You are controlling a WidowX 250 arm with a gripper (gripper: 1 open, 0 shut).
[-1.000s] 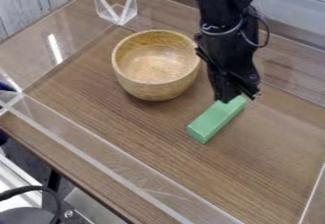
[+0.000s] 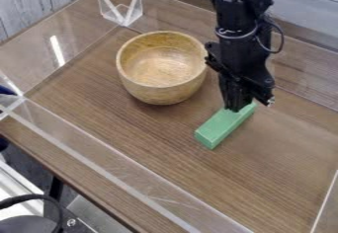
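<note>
My black gripper [image 2: 232,103] hangs from the top of the camera view, its tip low over the upper end of a green rectangular block [image 2: 222,127] lying on the wooden table [image 2: 132,168]. The fingertips are small and dark; they look shut, with nothing visible between them. Whether they touch the block cannot be told.
A tan round bowl [image 2: 158,59] sits left of my gripper. A small clear V-shaped stand [image 2: 121,13] stands at the back left. Dark cables lie at the bottom left corner. The table's front and right are clear.
My gripper has moved slightly down toward the block's upper end. The block and bowl look unmoved.
</note>
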